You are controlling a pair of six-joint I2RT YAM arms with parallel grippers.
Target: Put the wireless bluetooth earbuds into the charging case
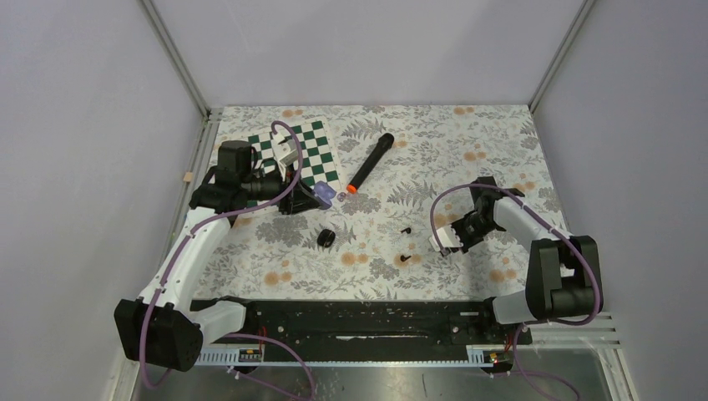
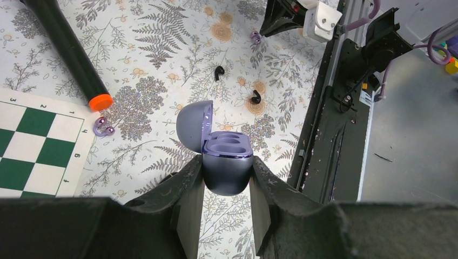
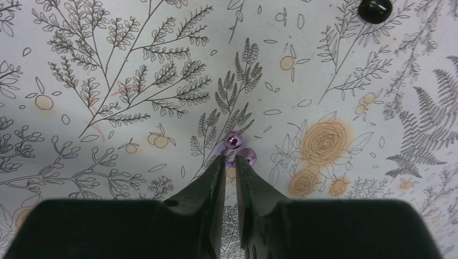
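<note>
My left gripper is shut on the open lavender charging case [image 2: 227,171], held upright over the table. In the right wrist view my right gripper has its fingertips low at a purple earbud [image 3: 233,140], narrowly apart; whether they grip it is unclear. Another purple earbud [image 2: 103,128] lies near the checkerboard. Two small black earbuds [image 1: 406,257] [image 2: 219,72] lie in the middle of the table.
A black microphone [image 1: 374,157] with orange end lies at the back. A checkerboard [image 1: 315,142] is at the left, a small black case [image 1: 326,238] at front centre. The table's right rear is clear.
</note>
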